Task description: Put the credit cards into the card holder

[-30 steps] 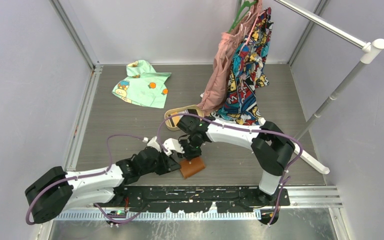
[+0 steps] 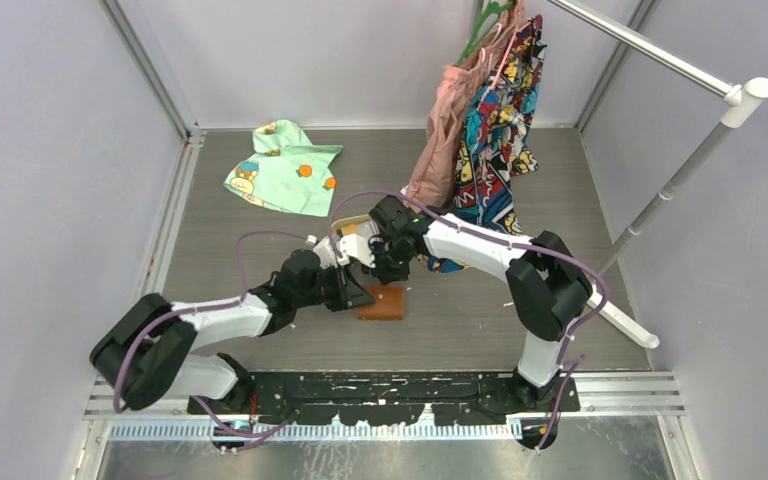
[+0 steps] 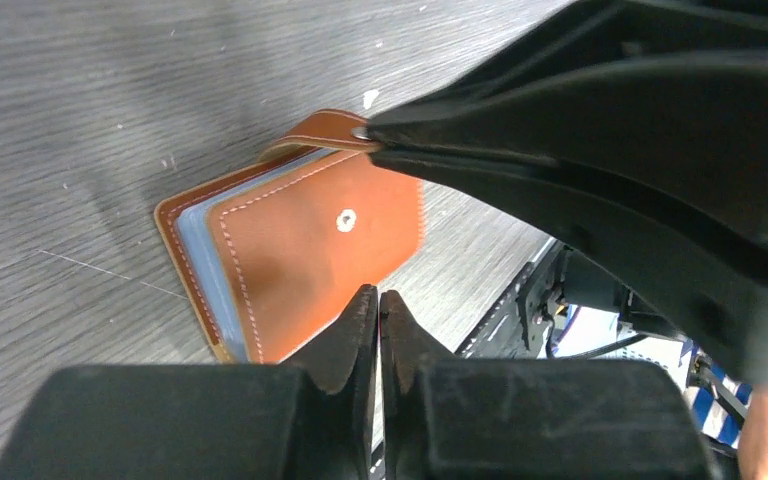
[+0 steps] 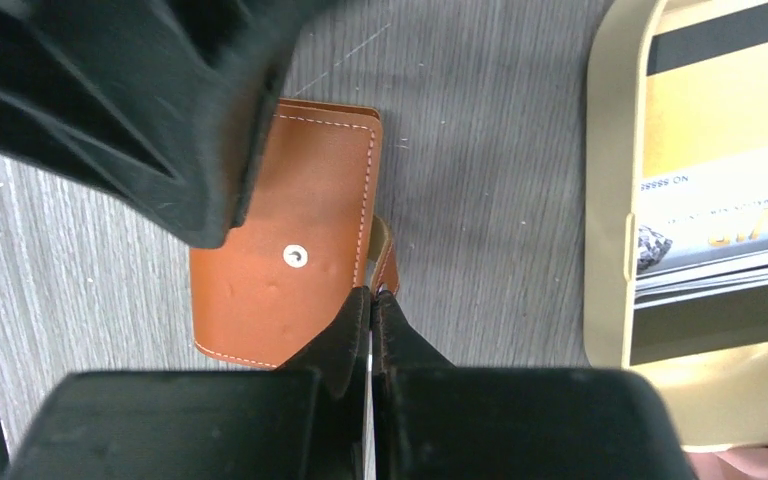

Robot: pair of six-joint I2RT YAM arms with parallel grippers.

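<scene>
The brown leather card holder [image 2: 381, 305] lies on the floor in front of both grippers. In the left wrist view, pale blue sheets [image 3: 212, 270] show between its covers, and a white snap sits on the top cover. My right gripper is shut on the holder's strap [image 4: 385, 265]. The left gripper is shut beside the holder's edge, with nothing visible between its fingers. Bank cards [image 4: 725, 160] lie in a beige tray [image 4: 612, 200] to the right in the right wrist view.
A green printed cloth [image 2: 288, 170] lies at the back left. Pink [image 2: 450, 140] and colourful patterned clothes [image 2: 500, 130] hang behind the right arm, beside a white rack [image 2: 660, 195]. Bare floor [image 2: 460, 330] extends right of the holder.
The card holder has shifted toward the back and turned straighter to the front edge. Both grippers have moved back too, the left also rightward. The right arm now covers more of the tray.
</scene>
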